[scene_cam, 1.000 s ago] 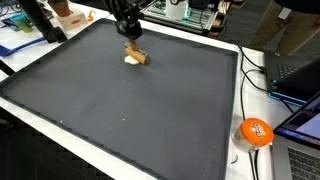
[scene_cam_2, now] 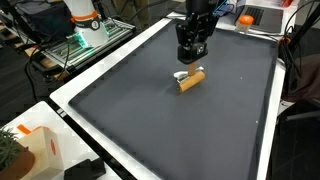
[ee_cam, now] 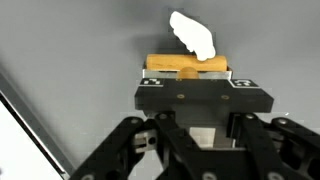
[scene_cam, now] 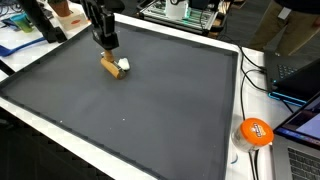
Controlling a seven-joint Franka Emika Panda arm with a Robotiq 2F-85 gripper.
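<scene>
A short wooden cylinder [scene_cam_2: 192, 80] lies crosswise under my gripper [scene_cam_2: 191, 63], with a wooden stub [ee_cam: 188, 73] rising from its middle like a mallet's handle. My fingers are shut on that stub and point downward close to the grey table. In exterior view 1 the wooden cylinder [scene_cam: 112, 68] shows below the gripper [scene_cam: 108, 53]. A small white piece [ee_cam: 193, 34] rests beside the cylinder, very near it; whether they touch I cannot tell. Part of the stub is hidden by the fingers.
Bare grey tabletop [scene_cam: 165, 100] spreads widely around the gripper. An orange-topped white container [scene_cam: 254, 132] stands off the table's near right side. Laptops sit beyond it, and a bundle of cables lies past the table's back right corner.
Seen from exterior view 1, my gripper and the wooden piece have moved left and toward the viewer. The white piece has shifted slightly and now shows on the cylinder's right, not its left.
</scene>
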